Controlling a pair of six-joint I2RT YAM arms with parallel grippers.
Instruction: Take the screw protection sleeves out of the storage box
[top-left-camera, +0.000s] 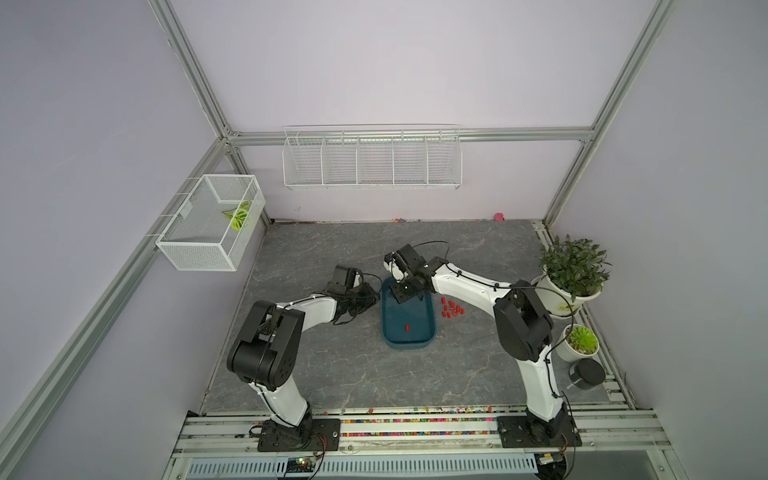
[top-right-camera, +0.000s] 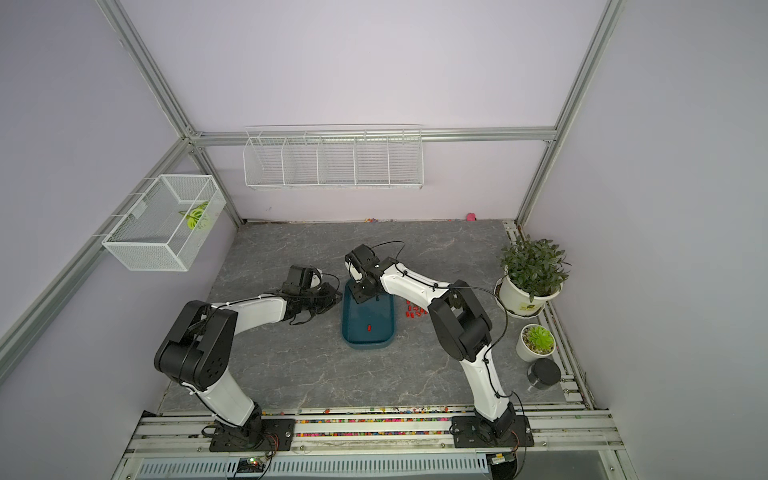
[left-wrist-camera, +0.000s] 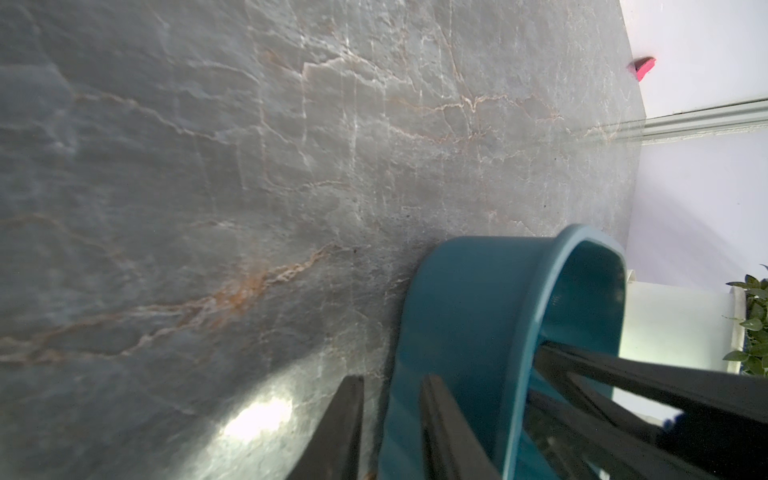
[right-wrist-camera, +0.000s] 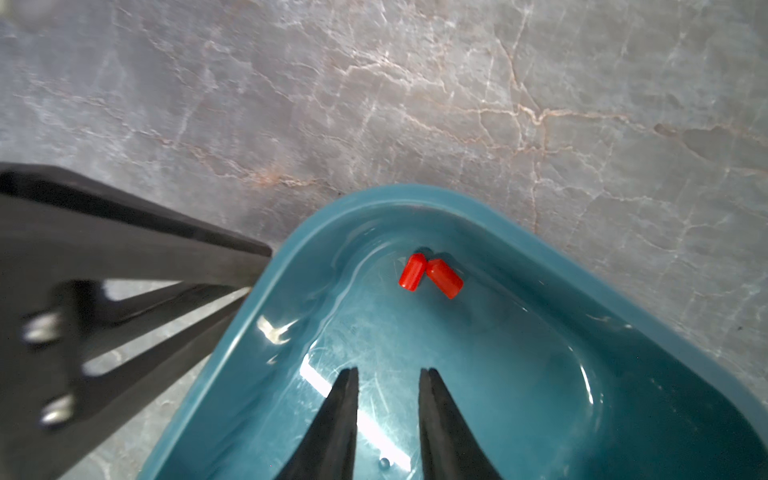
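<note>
The blue storage box (top-left-camera: 409, 340) stands mid-table. In the right wrist view, two red screw protection sleeves (right-wrist-camera: 445, 278) touch each other in a corner of it. Another red sleeve (top-left-camera: 407, 328) lies near its front. My right gripper is over the box, its fingers apart with nothing between them. At the box's left wall is my left gripper, its fingers (left-wrist-camera: 340, 416) a little apart; what is between them cannot be made out. In the right wrist view, the left gripper's dark fingers (right-wrist-camera: 216, 248) reach the rim from outside.
Several loose red sleeves (top-left-camera: 451, 308) lie on the table just right of the box. Potted plants (top-left-camera: 574, 272) and a dark cup (top-left-camera: 588, 373) line the right edge. Table space in front of the box is clear.
</note>
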